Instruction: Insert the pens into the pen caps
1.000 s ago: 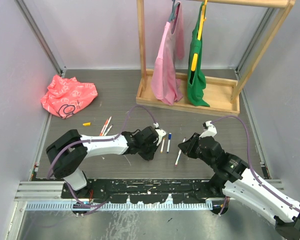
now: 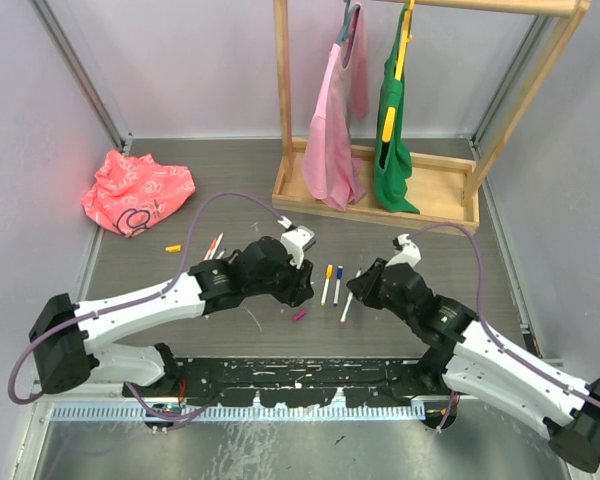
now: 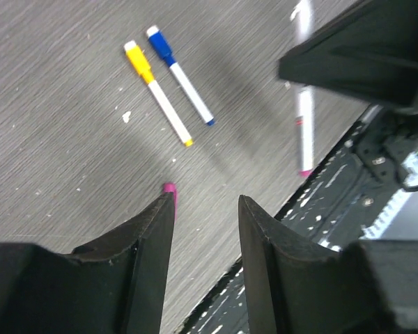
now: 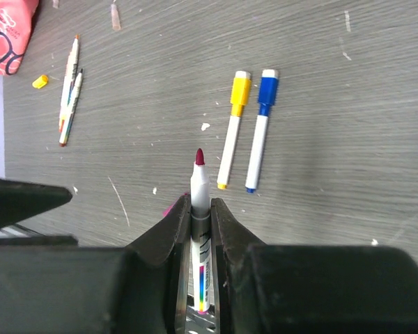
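Note:
In the right wrist view my right gripper is shut on a white pen (image 4: 200,276) with a dark red tip pointing up. My left gripper stands open above the table, nothing between its fingers; a pink cap (image 3: 170,191) lies below it, partly behind a finger. In the top view that cap (image 2: 299,315) lies just in front of my left gripper. A yellow-capped pen (image 3: 160,97) and a blue-capped pen (image 3: 191,90) lie side by side behind it.
Further pens (image 4: 68,97) and an orange-yellow cap (image 2: 173,248) lie at the left, near a red bag (image 2: 130,190). A wooden rack (image 2: 445,195) with hanging pink and green garments stands at the back. The dark table edge runs along the front.
My left gripper has risen and shifted slightly left, uncovering the pink cap in the top view. My right gripper, with the pen in it, has moved slightly back and left.

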